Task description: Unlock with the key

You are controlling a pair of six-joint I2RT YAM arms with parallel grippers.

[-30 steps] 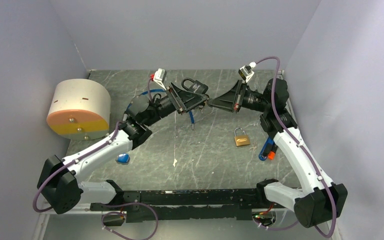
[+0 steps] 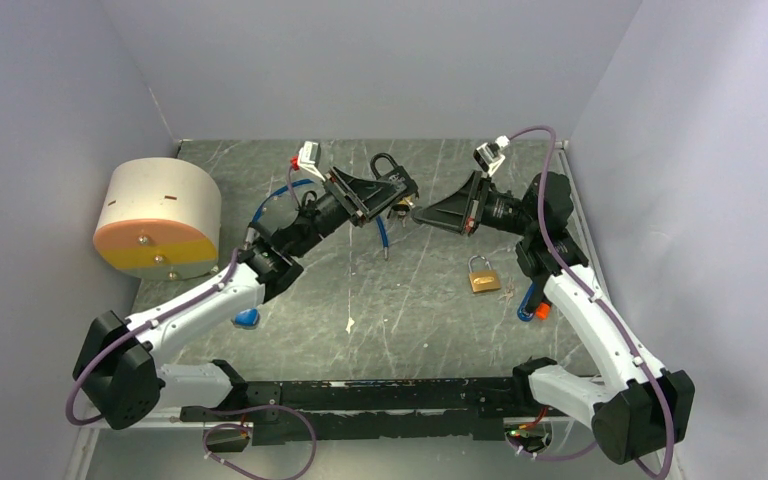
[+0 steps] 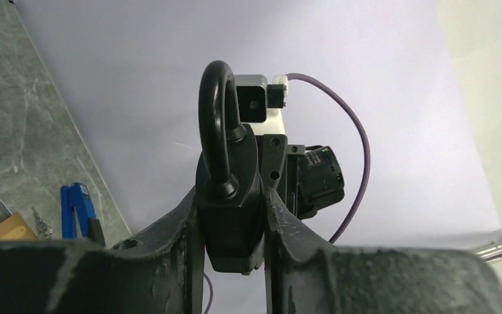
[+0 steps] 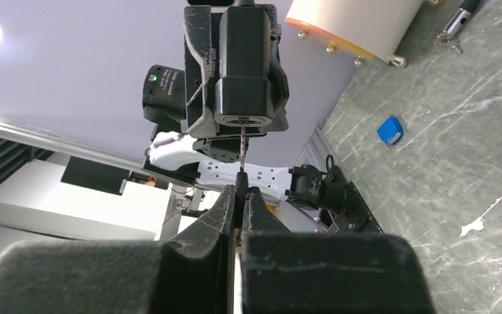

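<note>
A black padlock (image 2: 394,180) is held in my left gripper (image 2: 385,205), above the middle of the board; in the left wrist view its body (image 3: 229,222) sits between the fingertips, shackle upward. Facing it from the right, my right gripper (image 2: 420,214) is shut on a key (image 4: 242,147) with a black head. In the right wrist view the key's thin blade points at the keyway on the padlock's bottom face; whether its tip is inside I cannot tell.
A brass padlock (image 2: 485,281) with loose keys lies at the right, near blue tools (image 2: 526,310). A cream cylinder box (image 2: 156,205) stands at the left, with a small blue object (image 4: 389,129) on the board. The front middle is largely clear.
Since about a second ago the right arm has shifted slightly down in the top view, and the padlock in my left gripper has tilted slightly, its shackle higher.
</note>
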